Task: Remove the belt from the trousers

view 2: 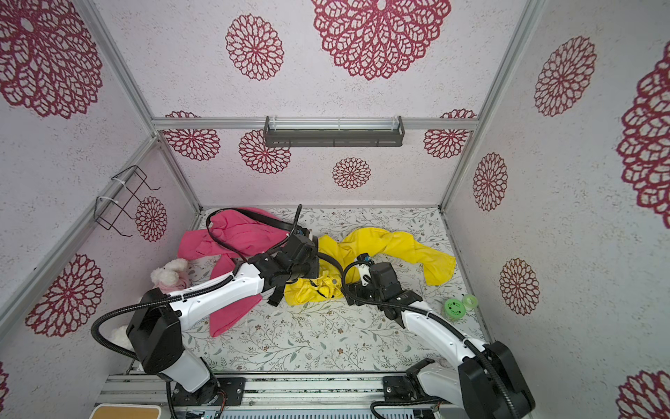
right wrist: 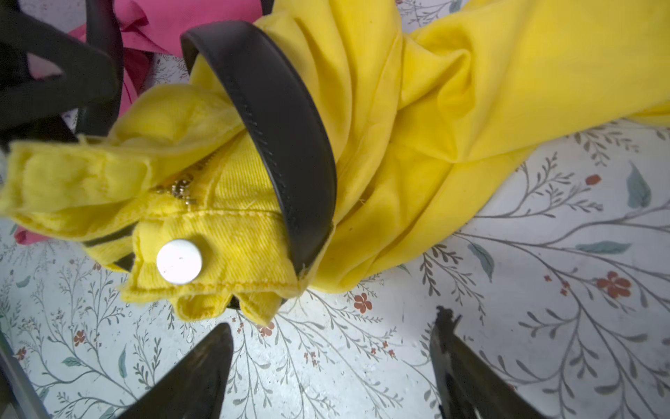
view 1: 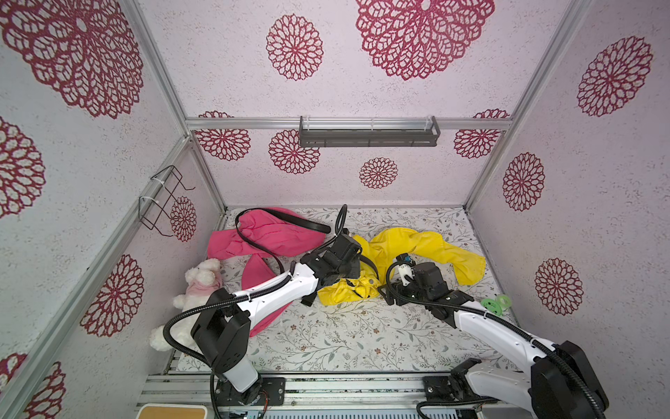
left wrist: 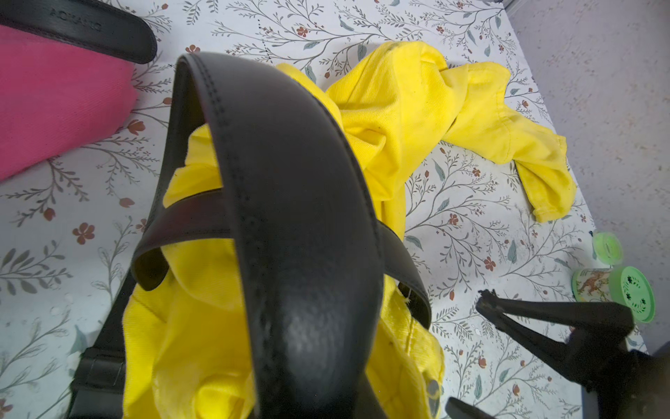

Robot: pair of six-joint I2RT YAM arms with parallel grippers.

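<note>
Yellow trousers [view 1: 408, 241] lie bunched across the middle right of the work surface. A black leather belt [left wrist: 286, 209] loops up from their waistband, and another stretch of belt [right wrist: 293, 160] crosses the yellow fabric by the button. My left gripper [view 1: 342, 269] is shut on the belt above the trousers; in the left wrist view the lifted strap fills the centre and the fingers are hidden. My right gripper stands open, empty, in front of the waistband, with bare surface between its fingers.
Pink trousers [view 1: 279, 237] with another black belt lie at the back left. A white plush toy [view 1: 195, 300] sits by the left wall, and green containers [view 2: 453, 308] stand at the right edge. The front middle of the surface is mostly clear.
</note>
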